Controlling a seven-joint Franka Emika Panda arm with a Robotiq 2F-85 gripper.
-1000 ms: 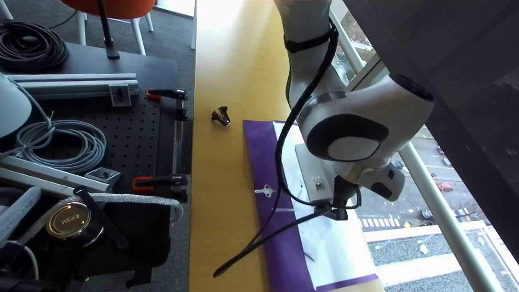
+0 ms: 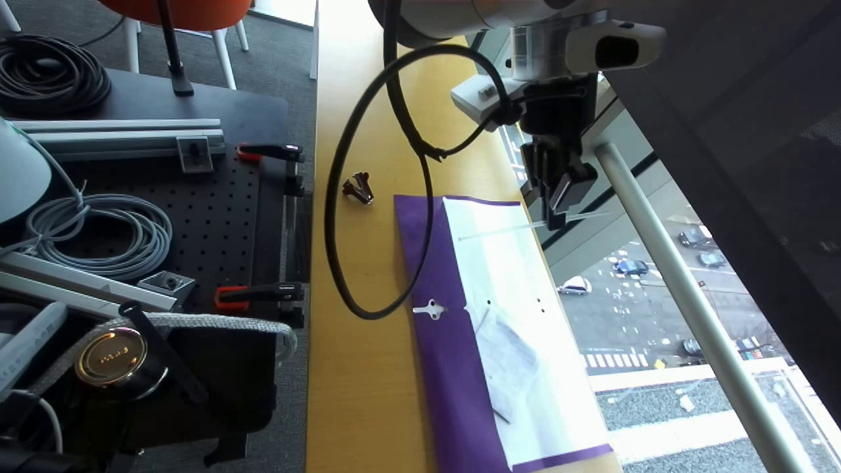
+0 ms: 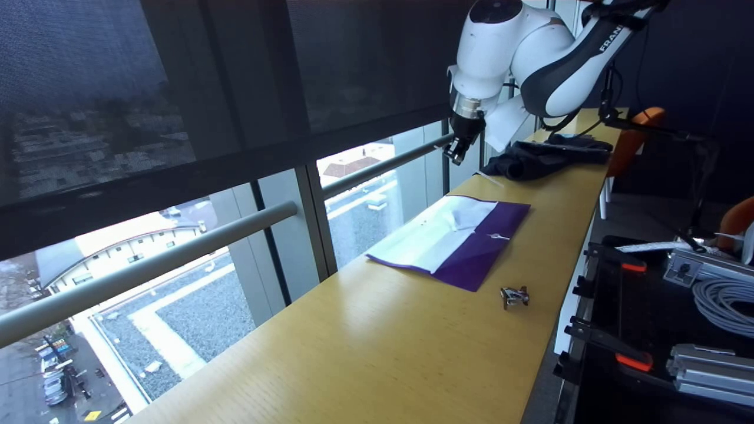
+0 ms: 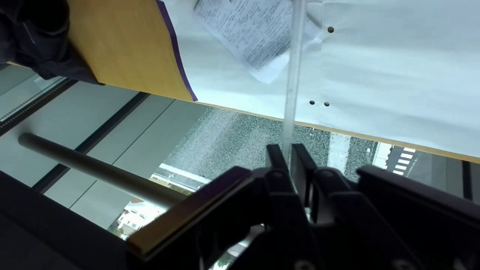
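A thin clear rod [image 4: 293, 74] passes between the narrow fingertips of my gripper in the wrist view, with the fingers close on both sides. Exterior view 1 has the gripper [image 2: 557, 214] raised near the window, the rod [image 2: 504, 231] sticking out of it toward the table, clear of any support. Under the rod lies an open purple folder [image 2: 445, 370] with a white inner side. A crumpled printed sheet [image 4: 258, 31] rests on it. In exterior view 2 my gripper [image 3: 456, 152] is small and the fingers' gap cannot be made out.
A brown metallic staple remover [image 3: 514, 296] stands on bare wooden table [image 3: 339, 353]. Dark cloth [image 3: 537, 159] lies at the far end. A window rail [image 2: 678, 292] runs along the table's window side. A black cable loop [image 2: 335, 197] hangs from the arm.
In exterior view 1 the arm has swung upward in the picture, away from the folder's middle, and the gripper has turned. The rod has moved with it; folder and staple remover stay put.
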